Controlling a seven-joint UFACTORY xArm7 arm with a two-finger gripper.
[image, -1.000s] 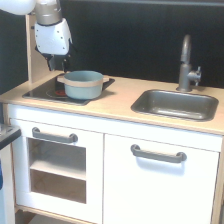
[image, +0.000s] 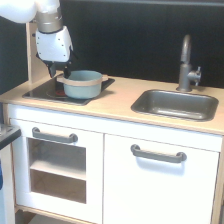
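Observation:
A grey-blue pot (image: 84, 88) with a pale rim stands upright on the dark stove top (image: 50, 92) of a toy kitchen. At the upper left, the white arm reaches down, and my gripper (image: 60, 71) is at the pot's left rear side, by its rim. The fingers are dark and small against the dark background. Whether they touch the pot, or have anything between them, is too unclear to see.
A grey sink (image: 176, 104) with a dark faucet (image: 187, 66) lies to the right. Bare wooden counter (image: 118, 101) separates it from the stove. Below are a white cabinet door (image: 158, 185) and an oven-like compartment (image: 58, 172), each with a grey handle.
My gripper has come down slightly, nearer to the pot's rim. The pot appears to stand in the same place.

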